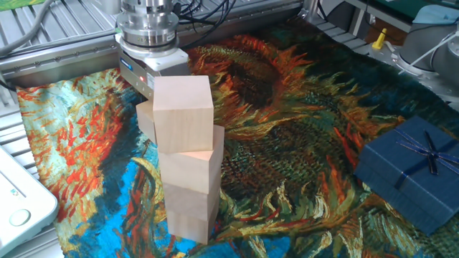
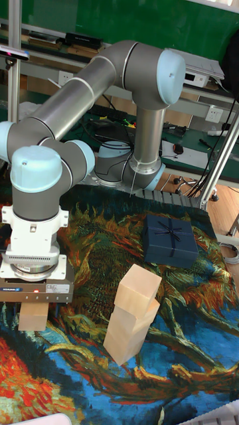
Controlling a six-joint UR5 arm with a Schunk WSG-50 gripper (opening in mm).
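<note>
A tower of several pale wooden blocks (image 1: 183, 122) stands on the patterned cloth; its top block sits turned and offset against those below. In exterior view 3 the same tower (image 2: 132, 315) is to the right of my gripper (image 2: 34, 307). A single wooden block (image 2: 32, 319) is directly under the gripper body and rests on the cloth. The fingers themselves do not show. In exterior view 2 this block (image 1: 146, 122) is partly hidden behind the tower.
A dark blue gift box (image 1: 412, 168) with a ribbon lies to the right of the tower. A white device (image 1: 25, 204) stands at the left edge. Between the tower and the box the patterned cloth (image 1: 294, 158) is clear.
</note>
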